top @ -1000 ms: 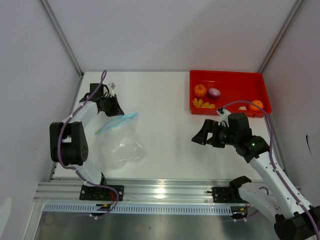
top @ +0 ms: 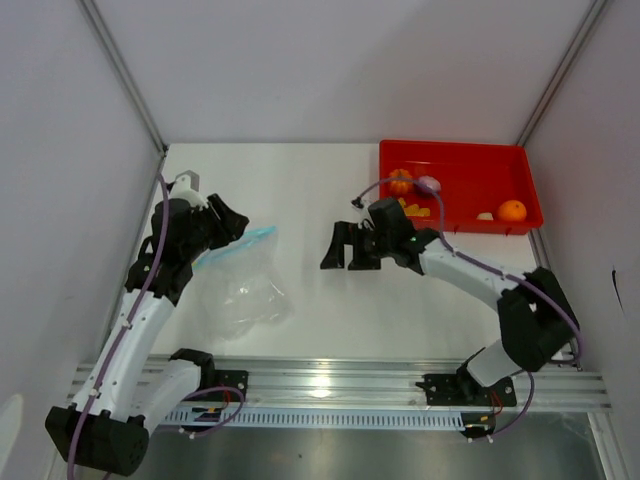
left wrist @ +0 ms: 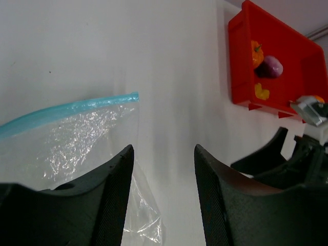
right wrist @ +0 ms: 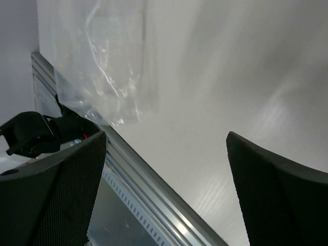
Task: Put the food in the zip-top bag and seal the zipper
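Note:
A clear zip bag [top: 245, 295] with a light-blue zipper [left wrist: 77, 107] lies flat on the left of the table. My left gripper [top: 226, 224] hangs over the bag's zipper end, fingers apart and empty. Toward the middle, right of the bag, my right gripper [top: 345, 250] stands open and empty; the bag shows at upper left in its wrist view. In the red bin [top: 465, 160] are an orange pumpkin [left wrist: 256, 54], a purple onion [left wrist: 272, 66], a yellow item [left wrist: 261, 92], an orange fruit [top: 512, 211] and a small pale piece [top: 485, 216].
The white table [top: 320, 320] is bare at the back and centre-front. A metal rail [top: 320, 370] runs along the front edge, and walls bound the sides and back.
My right gripper has swung left from near the bin toward the table's middle. My left gripper has risen well above the bag and turned, its fingers now apart.

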